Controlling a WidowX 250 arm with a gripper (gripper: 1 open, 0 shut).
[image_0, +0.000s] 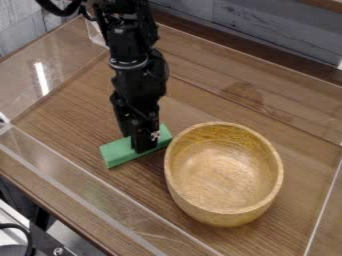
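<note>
My black arm reaches down from the top centre, its gripper (139, 136) low over a green block (120, 154) that lies on the wooden table just left of a large yellow bowl (227, 200). The dark fingers overlap the block's upper part in this view; whether they touch it or how far they are open is hard to see.
The wooden table (80, 210) is clear at the left and behind the bowl at the right. A grey wall runs along the back right, and a black cable lies at the lower left corner.
</note>
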